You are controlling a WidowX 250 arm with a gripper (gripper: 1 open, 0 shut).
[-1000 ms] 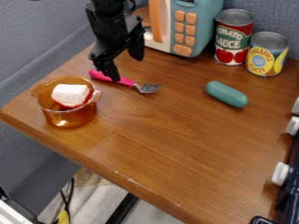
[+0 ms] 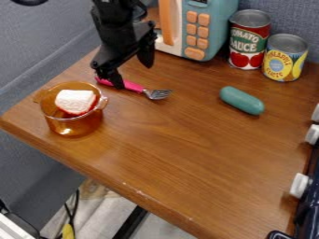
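My black gripper point(image 2: 110, 73) hangs low at the upper left of the table, just over the pink handle of a fork point(image 2: 152, 93) that lies there. The fingers are dark against the handle; whether they are closed on it I cannot tell. An amber transparent pot point(image 2: 73, 125) sits near the left edge, holding a white and red item point(image 2: 76, 100). A teal cylindrical object point(image 2: 242, 100) lies at right of centre.
A toy microwave point(image 2: 197, 27) and two cans, red point(image 2: 247, 44) and yellow point(image 2: 284, 61), stand at the back. A dark stove point(image 2: 301, 201) lines the right edge. The wooden table point(image 2: 193, 163) is clear in front.
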